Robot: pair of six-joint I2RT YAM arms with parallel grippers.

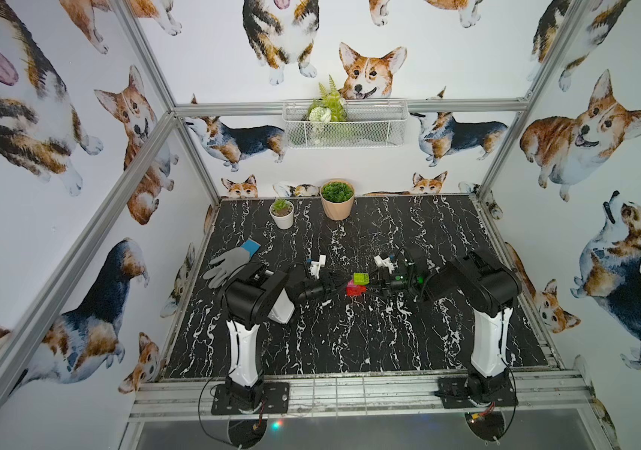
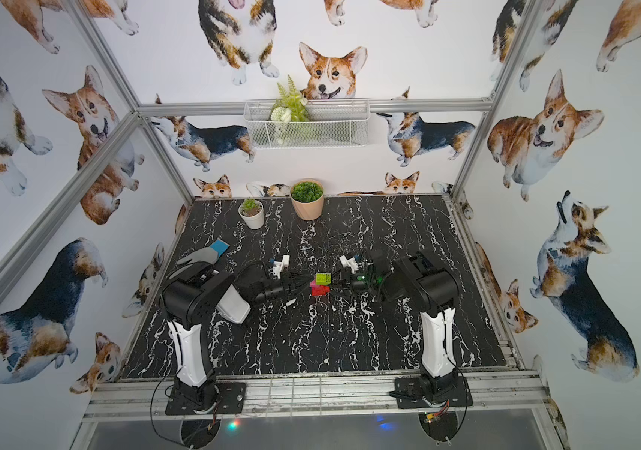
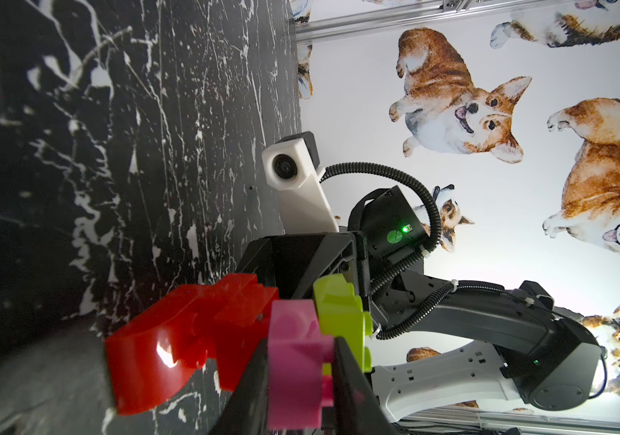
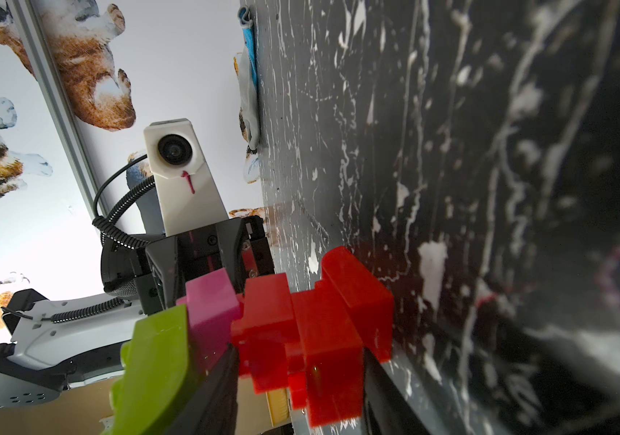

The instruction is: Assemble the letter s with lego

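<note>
My two grippers face each other over the middle of the table with a cluster of lego bricks between them: green point(image 1: 361, 277), red point(image 2: 319, 289) and pink. In the left wrist view my left gripper is shut on the pink brick point(image 3: 294, 355), beside the green brick point(image 3: 342, 311) and red pieces point(image 3: 157, 348). In the right wrist view my right gripper is shut on a red brick point(image 4: 331, 362), joined or pressed to other red, pink and green bricks; which are joined I cannot tell.
A grey and blue glove point(image 1: 226, 264) lies at the left. Two potted plants point(image 1: 337, 198) stand at the back. A wire basket point(image 1: 365, 135) hangs on the back rail. The back right and front middle of the table are clear.
</note>
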